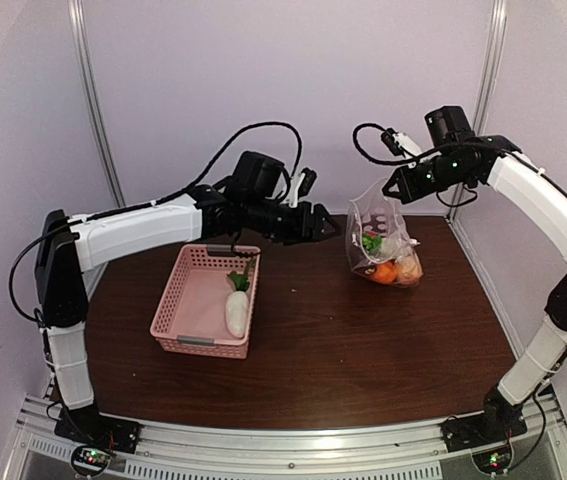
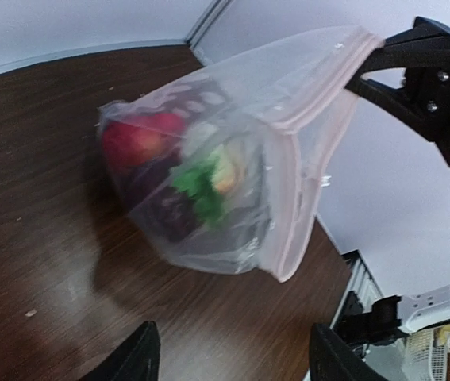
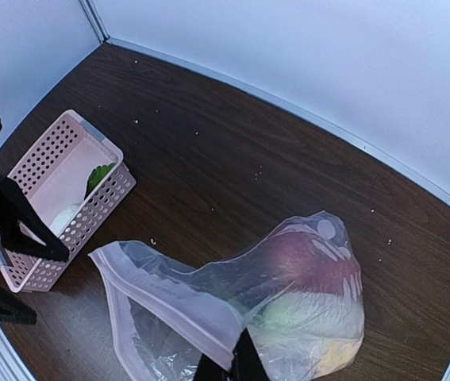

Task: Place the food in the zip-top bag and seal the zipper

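Note:
The clear zip top bag hangs from my right gripper, which is shut on its rim; in the right wrist view the rim lies between the fingertips. Its mouth gapes on the side toward the left arm. Inside are orange and reddish food and something leafy green. My left gripper stands open to the left of the bag, clear of it, nothing between its fingers. A white radish with green leaves lies in the pink basket.
The dark wooden table is bare in front of the bag and to the right of the basket. Pale walls enclose the back and sides.

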